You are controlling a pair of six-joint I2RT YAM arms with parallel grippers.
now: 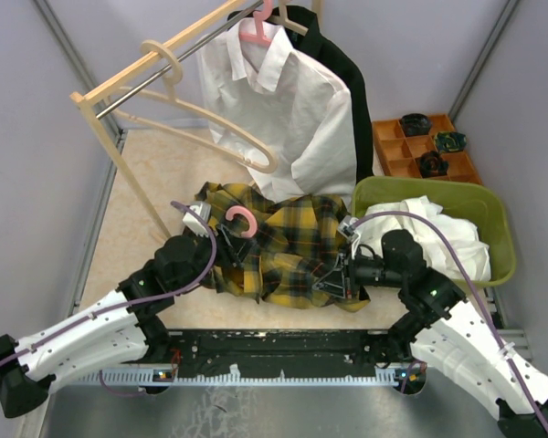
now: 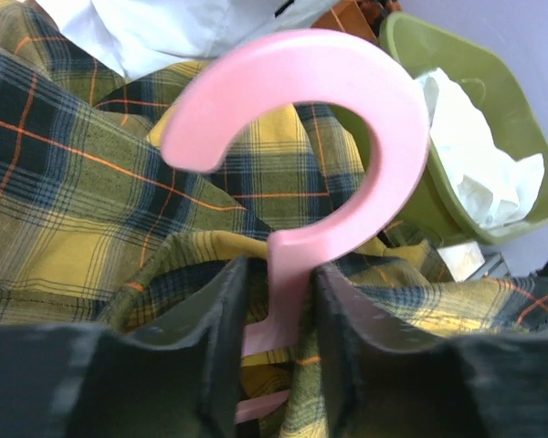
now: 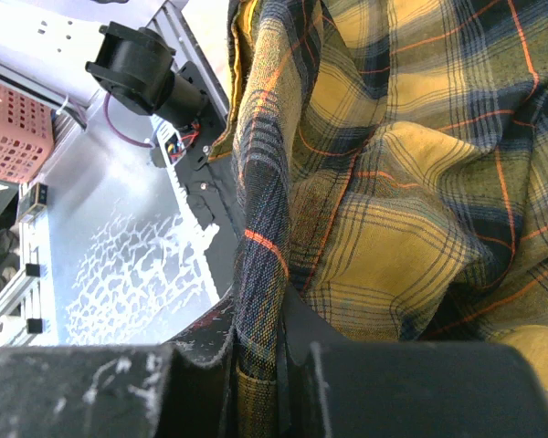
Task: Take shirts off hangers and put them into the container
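The yellow-and-navy plaid shirt (image 1: 292, 228) lies crumpled on the table. A pink hanger hook (image 1: 244, 215) sticks up from it at my left gripper (image 1: 241, 254). In the left wrist view, the hook's neck (image 2: 290, 274) stands between the fingers of the left gripper. A gap shows on the neck's left side; its right side is close to or touching the other finger. The rest of the hanger is mostly under cloth, with pink bits showing low down. My right gripper is shut on a bunched strip of the shirt (image 3: 265, 192).
A wooden rack (image 1: 128, 78) at the back bears an empty wooden hanger (image 1: 224, 128), a white shirt (image 1: 297, 100) and a black garment (image 1: 345, 82). On the right stand a green bin (image 1: 507, 246) with white cloth and a wooden organizer (image 1: 393, 151).
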